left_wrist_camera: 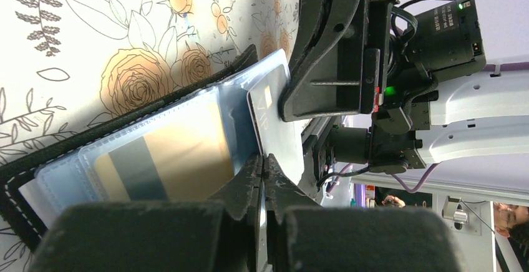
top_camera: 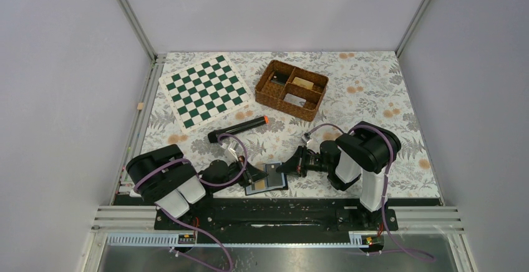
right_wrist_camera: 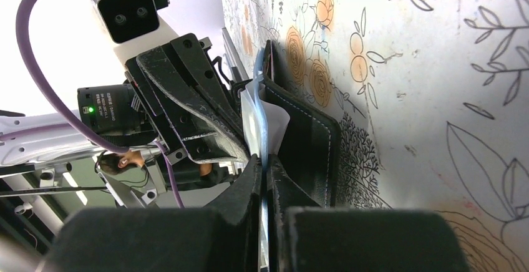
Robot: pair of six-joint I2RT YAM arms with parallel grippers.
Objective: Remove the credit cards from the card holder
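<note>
The black card holder (top_camera: 286, 188) lies opened out near the table's front edge, between both grippers. In the left wrist view its clear sleeves (left_wrist_camera: 231, 97) show, one with a beige and grey card (left_wrist_camera: 184, 153) inside. A pale grey card (left_wrist_camera: 277, 122) stands tilted up from the sleeves, its edge running into the fingertips of my left gripper, which is shut on it. My right gripper is shut on the edge of a clear bluish sleeve (right_wrist_camera: 261, 106), lifted from the black cover (right_wrist_camera: 305, 141). How far the grey card is out of its sleeve is unclear.
A wicker basket (top_camera: 284, 105) with compartments stands at the back, holding several small items. A black cylinder (top_camera: 240, 128) with an orange end lies behind the left arm. The green and white chessboard (top_camera: 206, 91) is at the back left. The table's right side is free.
</note>
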